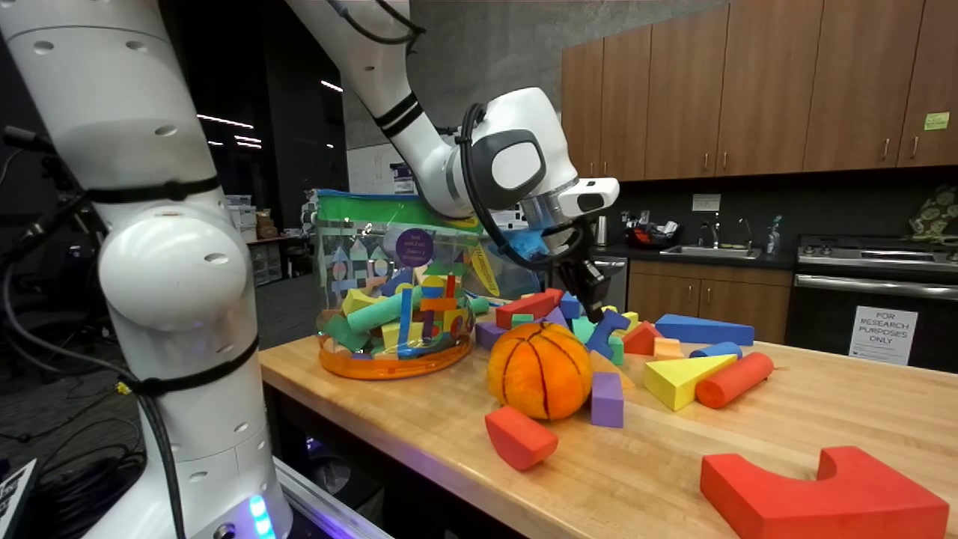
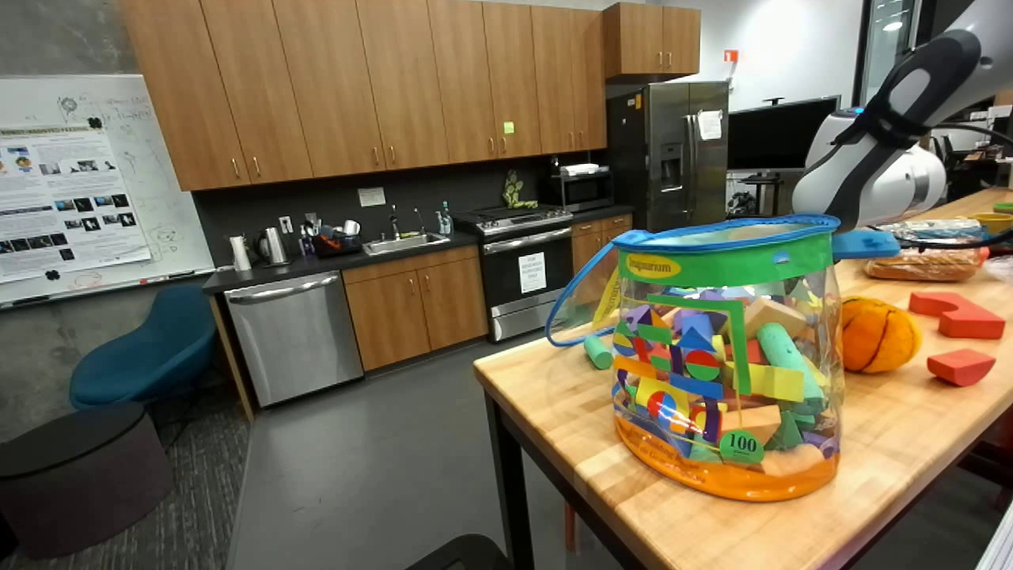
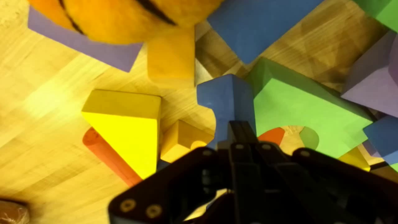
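Observation:
My gripper is shut, with its fingertips together and nothing showing between them. In the wrist view, the notched blue block (image 3: 218,93) lies directly beyond the tips, which cover part of it. Whether they touch it I cannot tell. Exterior view 1 has the gripper (image 1: 594,314) pointing down and tilted over the block pile, close to the blue block (image 1: 608,331). A green block (image 3: 298,108) with a curved cutout lies beside the blue one in the wrist view. In exterior view 2 the gripper is hidden.
An orange plush ball (image 1: 541,370) sits in front of the pile. Left of it stands a clear bag (image 1: 395,364) full of blocks. A yellow wedge (image 1: 678,382), red cylinder (image 1: 734,379) and red arch (image 1: 817,498) lie to the right. The table's (image 1: 880,400) far right has packaged bread and other items on it.

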